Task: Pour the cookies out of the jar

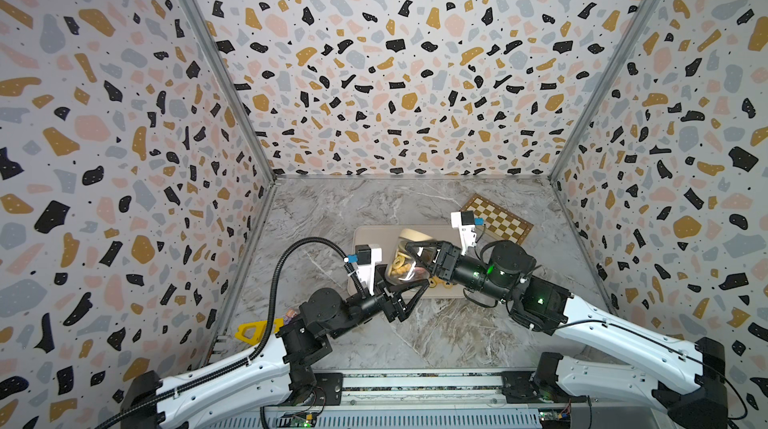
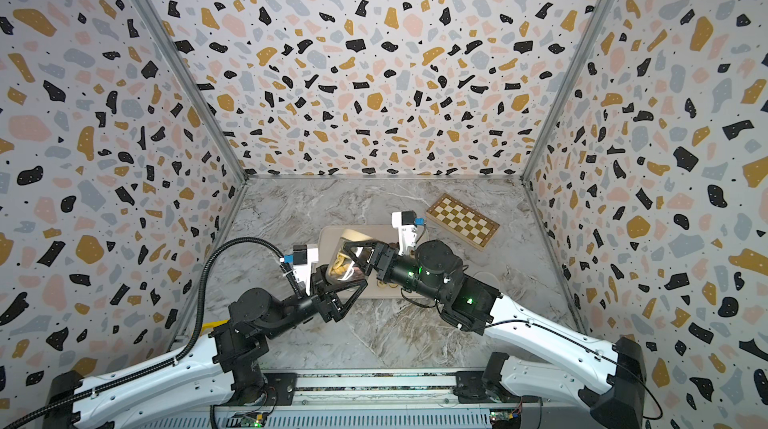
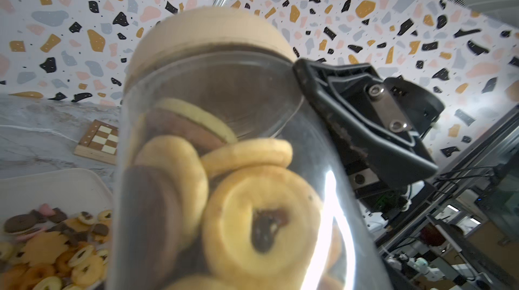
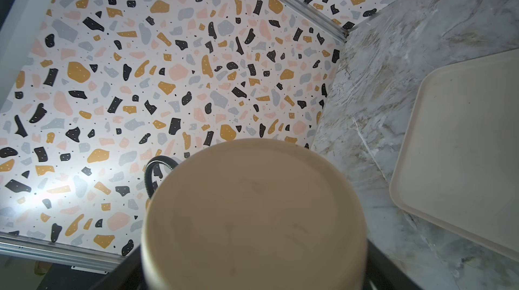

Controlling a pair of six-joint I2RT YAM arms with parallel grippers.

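A clear jar (image 3: 238,182) with a beige lid (image 3: 210,30) hangs tilted in the air, with ring-shaped and dark cookies (image 3: 265,230) inside it. The lid is on the jar. My left gripper (image 1: 407,278) has its fingers spread around the jar's lower part; whether they press on it cannot be told, as the jar hides them in the left wrist view. Beside the jar just under the lid, my right gripper (image 1: 421,255) stands open, one finger (image 3: 373,122) showing close to the glass. From the right wrist view the lid (image 4: 254,214) hides its fingers.
Below the jar lies a beige tray (image 4: 459,144) bearing loose cookies (image 3: 48,252) on part of it. A chessboard (image 1: 497,218) rests at the back right, and a yellow object (image 1: 256,331) at the left. Marble counter (image 1: 320,205) lies clear behind the tray.
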